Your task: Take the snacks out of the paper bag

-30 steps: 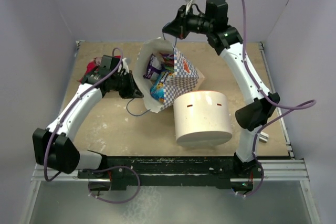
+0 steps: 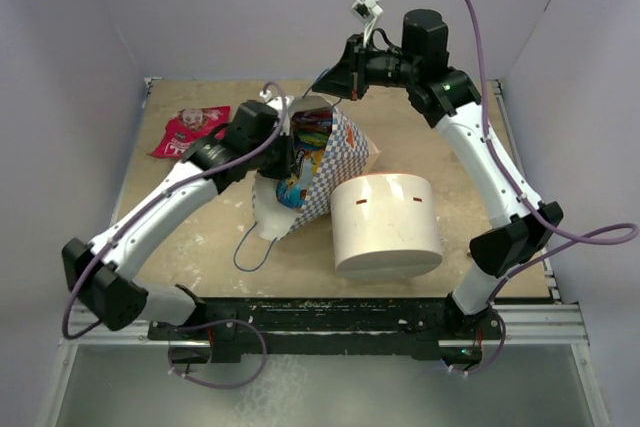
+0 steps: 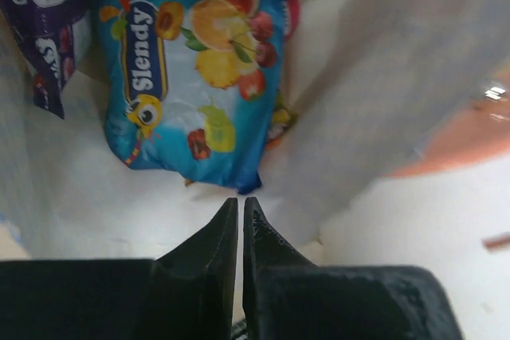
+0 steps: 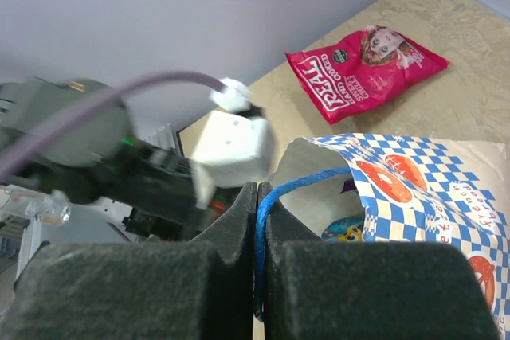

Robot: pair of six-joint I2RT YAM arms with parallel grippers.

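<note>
Inside the white and blue checkered paper bag [image 2: 338, 162] lies a blue Slendy snack bag [image 3: 195, 77] with fruit pictures. A purple snack [image 3: 46, 13] sits beside it. My left gripper reaches into the bag's mouth, its fingers shut to a narrow slit. Its tips are above the blue pack's lower corner, short of touching it. Over the far rim of the bag, my right gripper is shut on the blue cord handle [image 4: 307, 183]. A red snack pack [image 4: 362, 72] rests on the table outside.
A large white cylinder [image 2: 387, 227] stands close to the bag's right side. The other cord handle [image 2: 255, 265] hangs at the near side of the bag. Bare table [image 2: 215, 247] lies at the front left.
My left gripper has closed from open and moved right, into the bag's mouth. The right gripper moved toward the front, and the bag's shape shifted with it.
</note>
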